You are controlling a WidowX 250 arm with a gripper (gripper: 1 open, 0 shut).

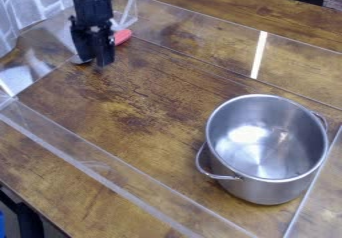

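Note:
My black gripper (96,48) hangs low over the back left of the wooden surface, beside a small red object (123,37) that shows just to its right. A pale metallic piece by the gripper's left side is mostly hidden. I cannot tell whether the fingers are open or shut, or on anything. A steel pot (262,148) with wire handles stands at the front right.
Clear plastic edging runs along the left, front and back of the wooden surface (154,112). The middle is free. A white streak of reflected light shows on the clear plastic at the back right.

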